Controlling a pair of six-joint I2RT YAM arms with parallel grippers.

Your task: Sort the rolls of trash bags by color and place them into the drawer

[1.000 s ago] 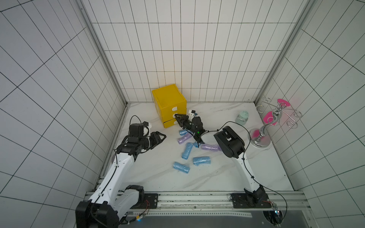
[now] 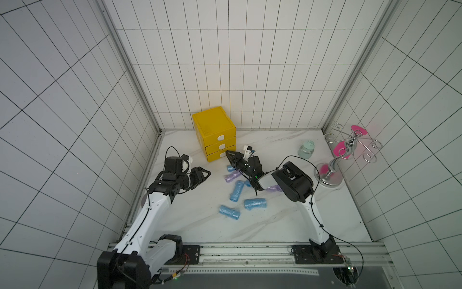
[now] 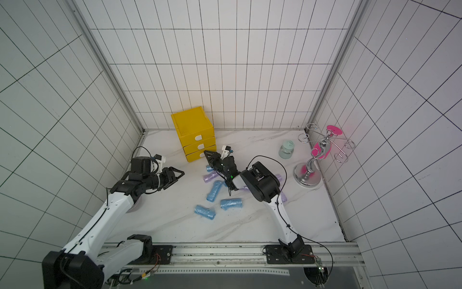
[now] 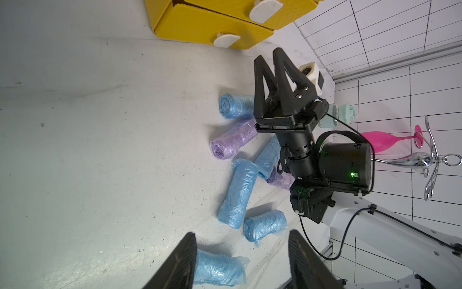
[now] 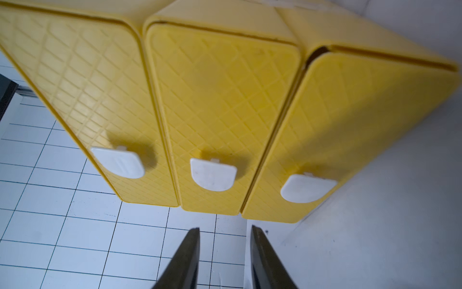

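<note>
The yellow drawer unit (image 2: 215, 137) stands at the back with its three drawer fronts shut, each bearing a white knob (image 5: 213, 174). My right gripper is open in front of these knobs, apart from them and empty. Off to the left of the rolls, my left gripper is open above the table, nothing between its fingers. Several blue rolls lie on the table, among them one blue roll (image 2: 255, 203) and another blue roll (image 2: 229, 212). Near the drawers lies a purple roll (image 4: 234, 138); the right arm partly hides other purple rolls.
A pale green jar (image 2: 306, 149) stands at the back right. Beside it is a chrome rack (image 2: 329, 175) with pink parts. Bare table (image 4: 110, 159) extends left of the rolls.
My right gripper has drawn back from the drawer fronts, toward the right and front, uncovering the middle knob. The left arm has barely moved. The rolls lie as before.
</note>
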